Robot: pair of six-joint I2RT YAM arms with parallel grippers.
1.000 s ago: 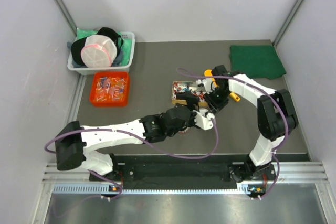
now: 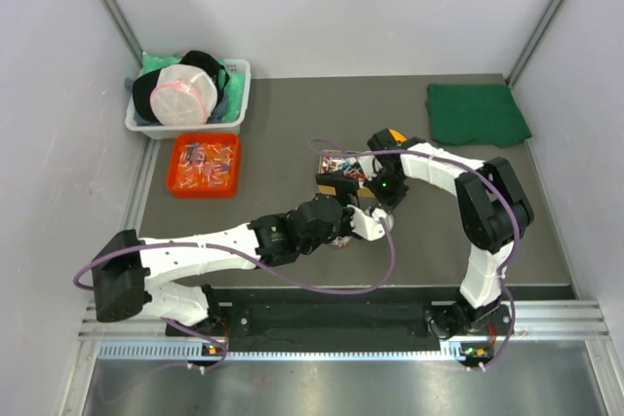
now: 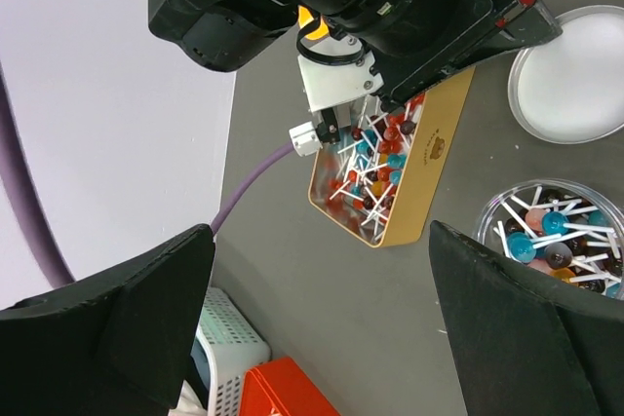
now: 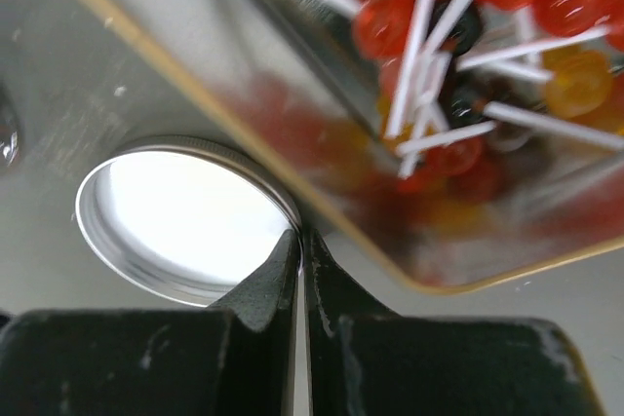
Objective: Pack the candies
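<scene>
A round white lid (image 3: pixel 575 75) with a metal rim is held in my right gripper's fingertips beside the metal candy box (image 3: pixel 439 158). My right gripper is shut, its fingertips against the lid's rim on the box side. The thin rim is between them. Lollipops (image 3: pixel 375 158) with red, blue and dark heads fill part of the box. Near the lid stands an open round jar (image 3: pixel 495 207) with more lollipops in it. My left gripper is open and empty, pointing over bare table between the box and the jar.
At the back left stand an orange-red basket (image 2: pixel 174 182) of wrapped pieces and a white crate (image 2: pixel 245 94) of bags. A green cloth (image 2: pixel 476 114) lies at the back right. Behind the right gripper, an orange tool (image 2: pixel 397 134) is mostly hidden. Both arms crowd the middle.
Over the last second my right arm has shifted left. The left arm has drawn slightly left.
</scene>
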